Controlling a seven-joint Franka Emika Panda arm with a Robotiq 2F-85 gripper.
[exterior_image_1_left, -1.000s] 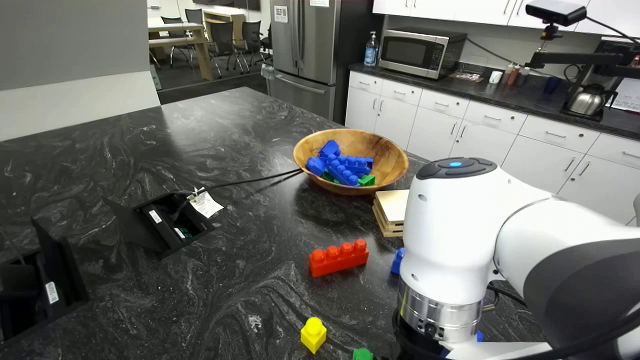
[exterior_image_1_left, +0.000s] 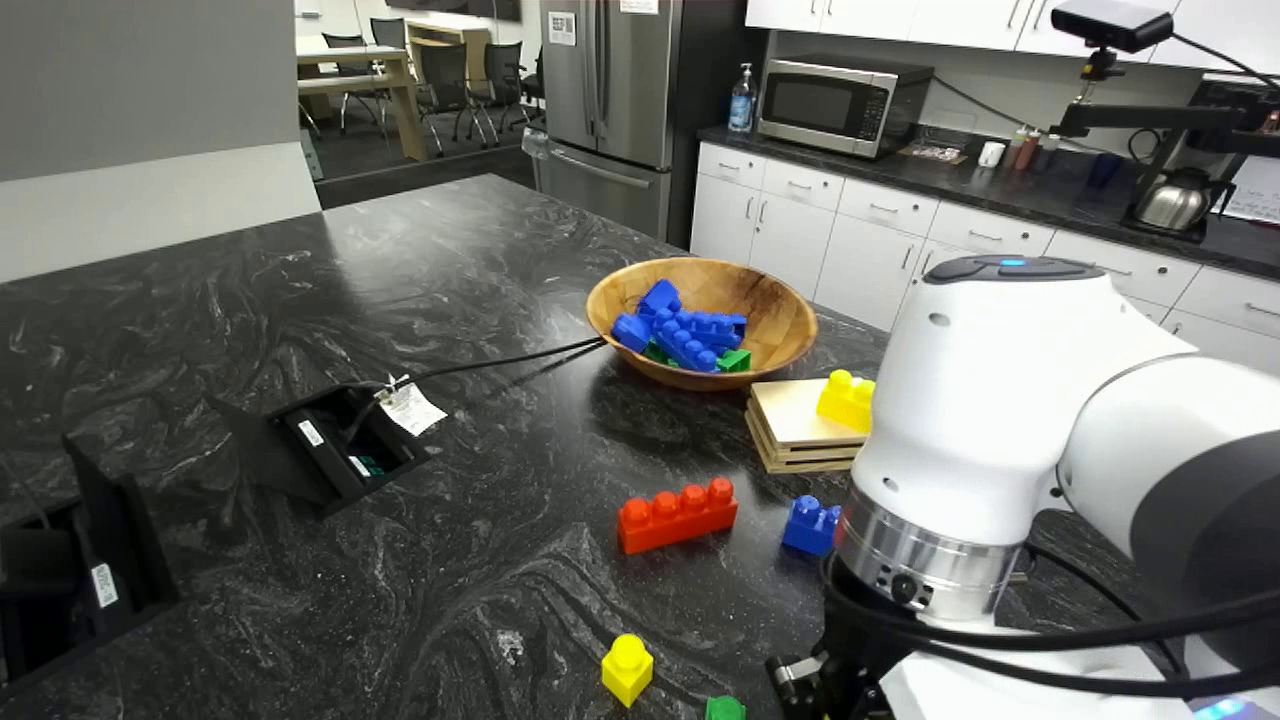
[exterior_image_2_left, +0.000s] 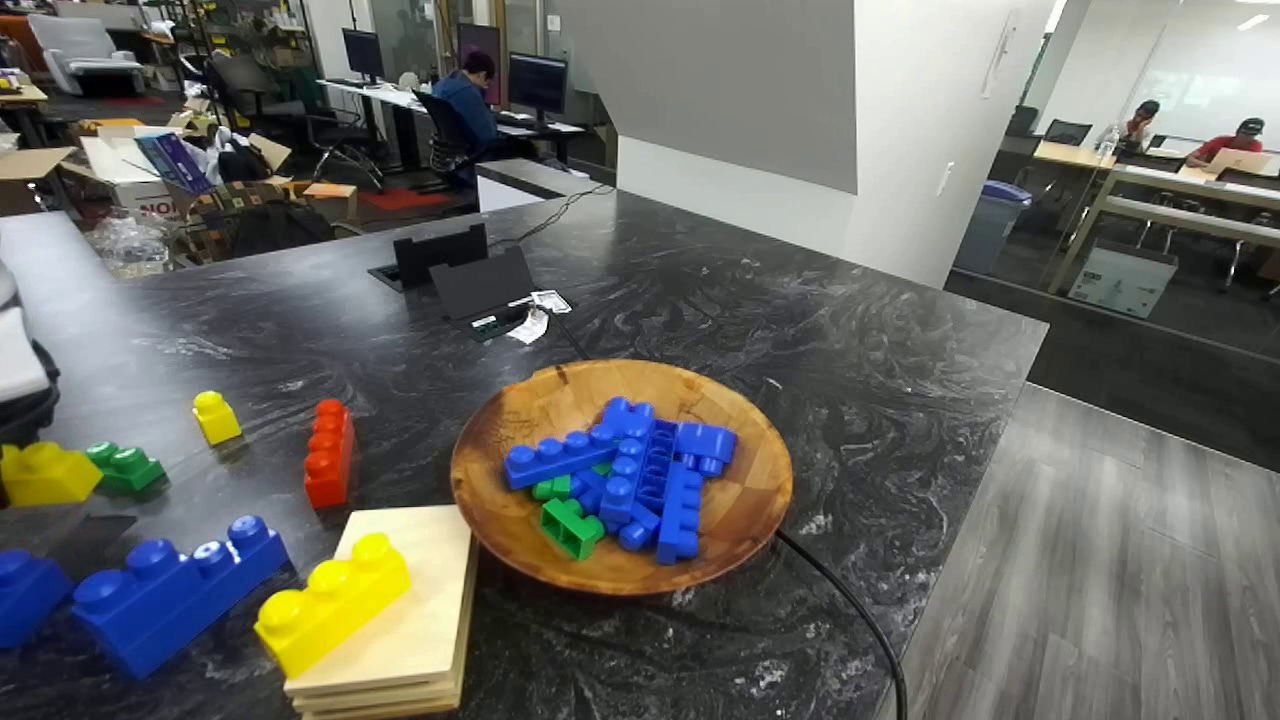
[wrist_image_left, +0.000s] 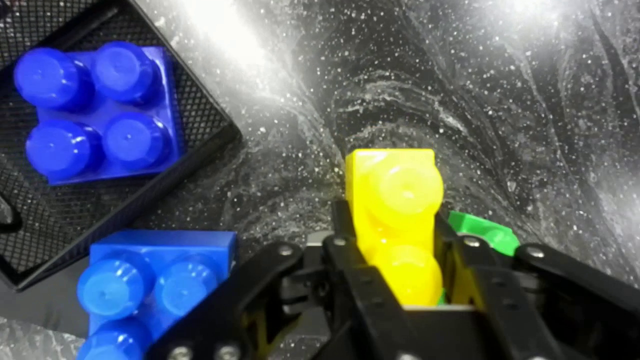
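In the wrist view, a yellow brick (wrist_image_left: 405, 192) stands out between the black fingers of my gripper, which is shut on it. Partly covered by the right finger, a green brick (wrist_image_left: 486, 231) shows beside the yellow one. Only the top of the gripper (exterior_image_1_left: 828, 684) appears at the bottom of exterior view 1, its tips cut off by the frame. At the left edge of exterior view 2 a yellow brick (exterior_image_2_left: 48, 474) sits close to the green brick (exterior_image_2_left: 124, 468), below the dark end of the arm.
A wooden bowl (exterior_image_2_left: 504, 528) holds several blue and green bricks. Nearby, another yellow brick (exterior_image_2_left: 333, 606) rests on stacked wooden boards (exterior_image_2_left: 420, 564). A red brick (exterior_image_1_left: 678, 516), a small yellow brick (exterior_image_1_left: 626, 668) and blue bricks (wrist_image_left: 165, 276) lie around. One blue brick (wrist_image_left: 105, 114) sits on black mesh.
In exterior view 1 the arm has shifted right and slightly up in the picture. The yellow brick on the boards and more of a blue brick have come out from behind it.
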